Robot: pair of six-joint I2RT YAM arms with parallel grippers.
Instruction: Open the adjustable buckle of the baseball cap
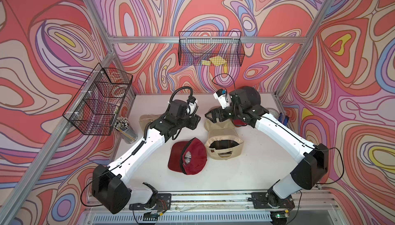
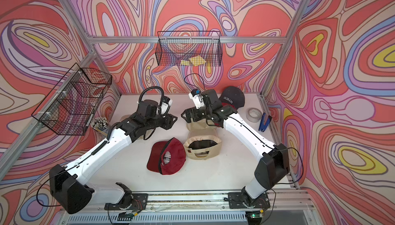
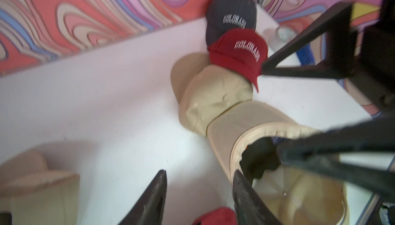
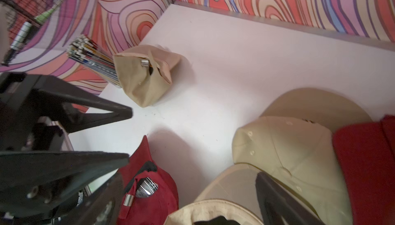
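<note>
A red cap point(image 1: 195, 157) lies on its side at the front middle, open side up. In the right wrist view a small metal buckle point(image 4: 128, 200) shows on its strap. Beside it a beige cap point(image 1: 224, 151) shows its hollow and back strap. Another beige cap point(image 4: 142, 77) stands at the back left, with a metal buckle point(image 4: 144, 63) on its strap. My left gripper is open and empty, above and behind the red cap. Facing it, my right gripper is open and empty above the beige caps.
A third beige cap point(image 3: 216, 95), a red cap point(image 3: 242, 50) and a dark cap point(image 3: 232, 13) stand in a row behind. A pencil holder point(image 1: 126, 130) is at the left, a tape roll point(image 2: 253, 114) at the right. The front right table is clear.
</note>
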